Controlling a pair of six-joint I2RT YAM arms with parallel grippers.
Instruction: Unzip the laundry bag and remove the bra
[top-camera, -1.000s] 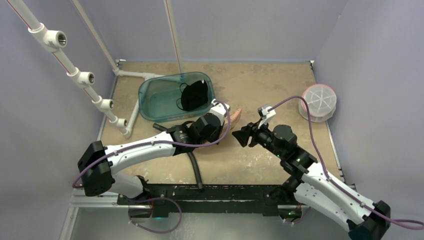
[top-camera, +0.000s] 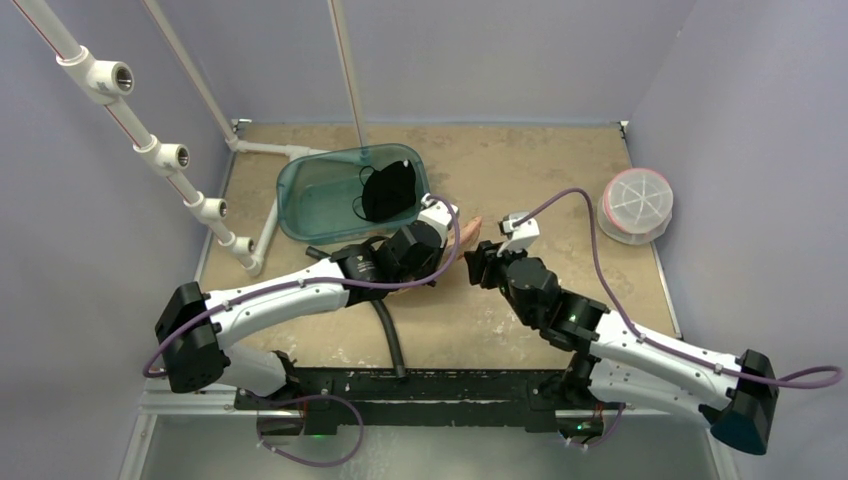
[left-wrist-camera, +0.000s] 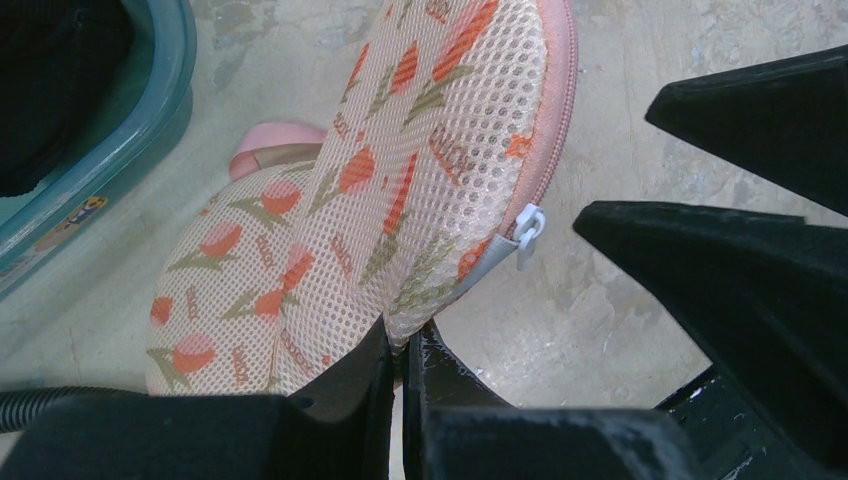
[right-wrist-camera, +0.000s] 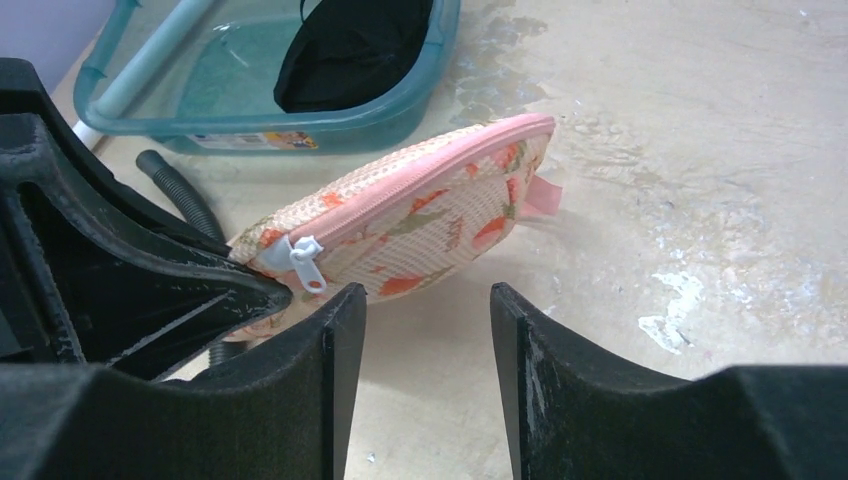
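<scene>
A floral mesh laundry bag (left-wrist-camera: 340, 200) with a pink zipper is pinched in my left gripper, which is shut on it; it is raised at that end. The white zipper pull hangs on the bag's edge, also visible as the pull (right-wrist-camera: 306, 262) in the right wrist view. My right gripper is part open just right of the pull, nothing between its fingertips. From above, both grippers are close together and the bag (top-camera: 466, 235) is mostly hidden under the left arm.
A teal bin (top-camera: 310, 200) holding a black cloth item (top-camera: 390, 190) stands behind the bag. A black hose (top-camera: 390, 340) lies on the board. A white round mesh container (top-camera: 635, 205) sits at the right. The board's back right is clear.
My right gripper has moved left from one second ago, toward the bag. The left arm has stayed still.
</scene>
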